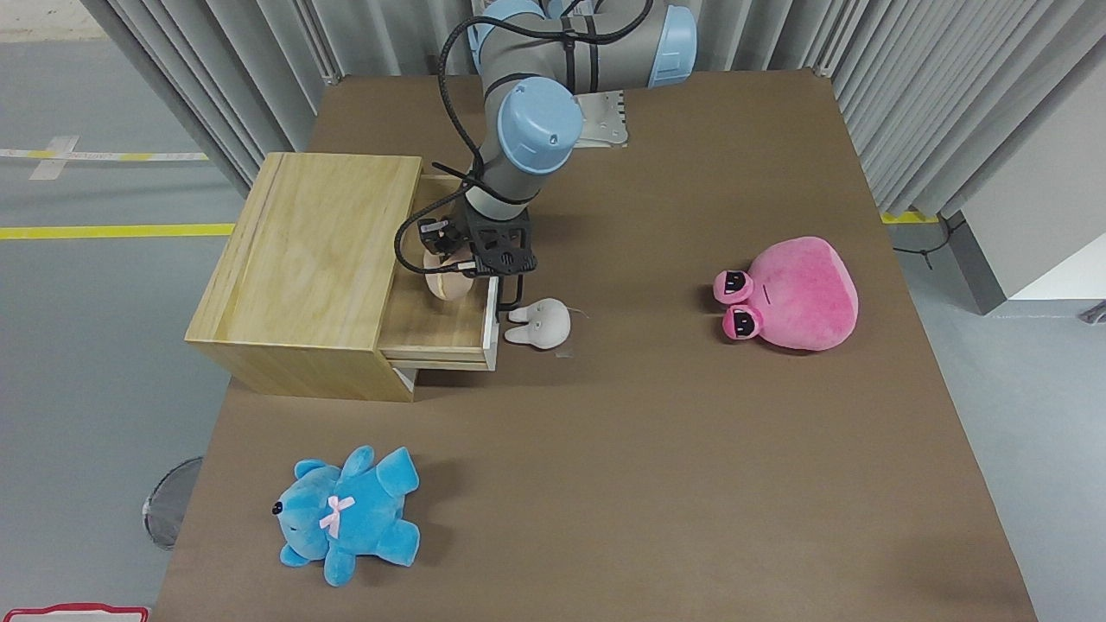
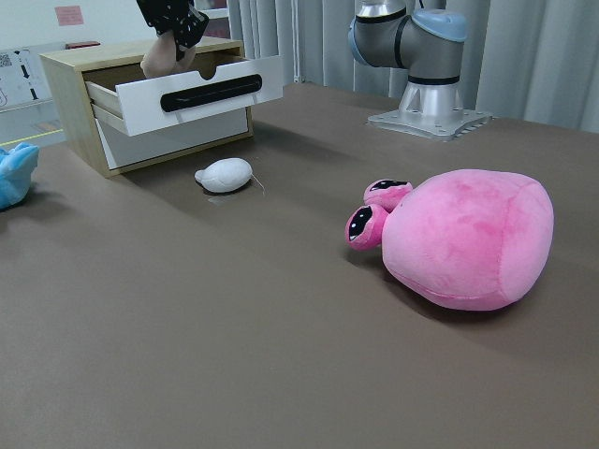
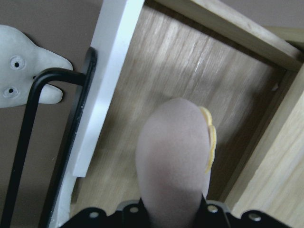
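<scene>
My gripper (image 1: 459, 252) is shut on a pale beige plush toy (image 2: 161, 58) with a yellow trim, holding it over the open drawer (image 1: 435, 333) of the wooden cabinet (image 1: 290, 249). In the wrist view the toy (image 3: 171, 156) hangs above the drawer floor; the fingertips are mostly hidden behind it. A small white plush (image 1: 544, 323) lies on the table just outside the drawer front, beside its black handle (image 3: 29, 123).
A pink plush (image 1: 793, 295) lies at the right, a blue bear (image 1: 352, 513) at the front left. The middle and front right of the table (image 1: 705, 487) are clear.
</scene>
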